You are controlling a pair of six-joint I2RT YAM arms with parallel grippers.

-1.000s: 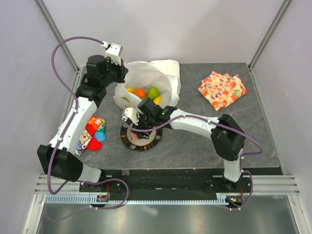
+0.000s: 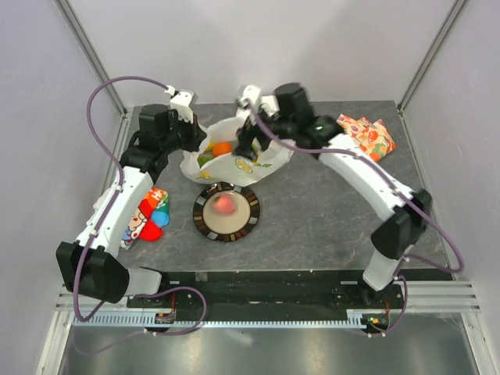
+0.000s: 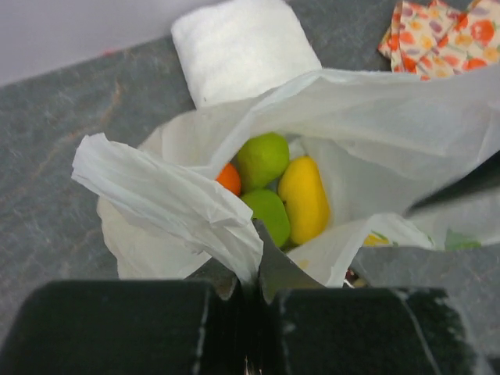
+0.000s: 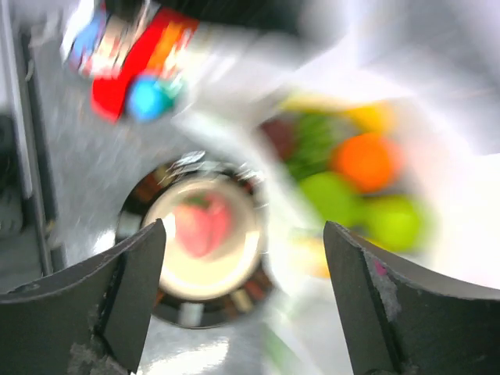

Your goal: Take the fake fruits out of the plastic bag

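The white plastic bag (image 2: pixel 234 170) lies at the back of the table, its mouth held up on the left. My left gripper is shut on the bag's edge. Inside the bag, the left wrist view shows a yellow fruit (image 3: pixel 303 199), two green fruits (image 3: pixel 262 160) and part of an orange one (image 3: pixel 229 179). A red peach-like fruit (image 2: pixel 223 205) rests on the dark-rimmed plate (image 2: pixel 207 227) in front of the bag. My right gripper, blurred in the top view, is over the bag's right side; its fingers stand apart with nothing between them.
A folded flowered cloth (image 2: pixel 379 139) lies at the back right, partly behind the right arm. On the left is a colourful printed cloth (image 2: pixel 147 214). A white towel (image 3: pixel 242 51) sits behind the bag. The table's front right is clear.
The right gripper has left the plate and swung up and back to the bag, its fingers now apart. The peach-like fruit lies uncovered on the plate. The left gripper has barely moved.
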